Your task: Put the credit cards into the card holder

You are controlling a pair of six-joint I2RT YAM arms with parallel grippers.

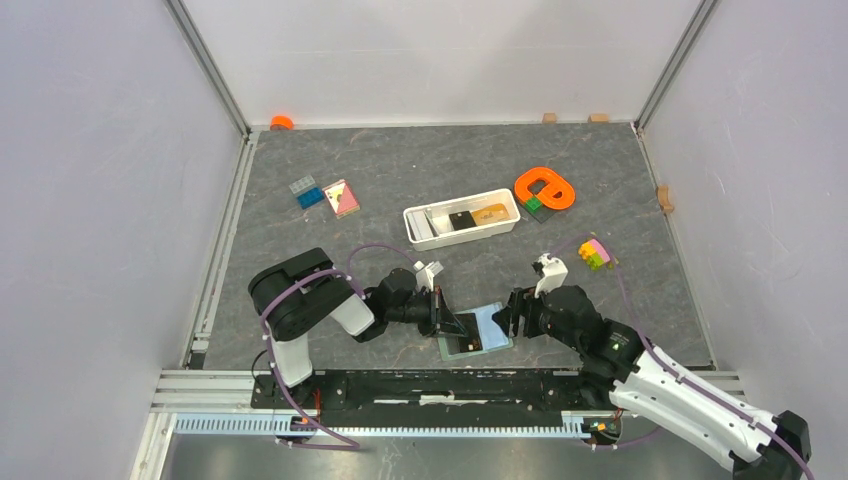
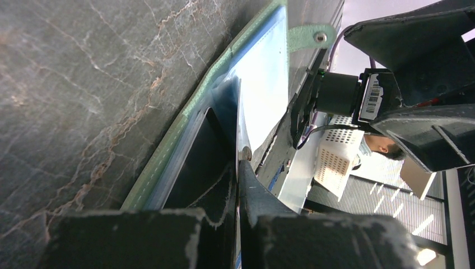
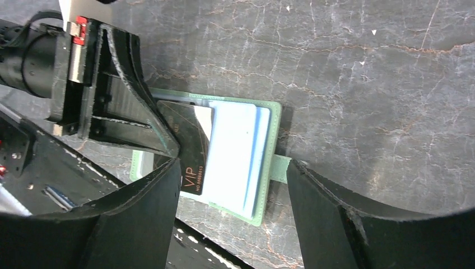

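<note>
My left gripper (image 1: 461, 329) is shut on a thin black card marked VIP, which shows edge-on between its fingertips in the left wrist view. The card is over the open card holder (image 3: 273, 120), a green-edged booklet with clear sleeves and a pale blue-white page (image 3: 229, 143). Another dark card (image 2: 196, 159) shows beneath a clear sleeve in the left wrist view. How far the held card is inside a sleeve cannot be told. My right gripper stands open at the holder's right side, nothing between its fingers.
A white box (image 1: 463, 237) with several items stands behind the holder. Farther out lie an orange ring-shaped piece (image 1: 545, 187), toy bricks (image 1: 595, 254), blue bricks (image 1: 308, 193) and a pink-yellow card box (image 1: 341, 198). The holder's strap (image 3: 279, 168) sticks out to the right.
</note>
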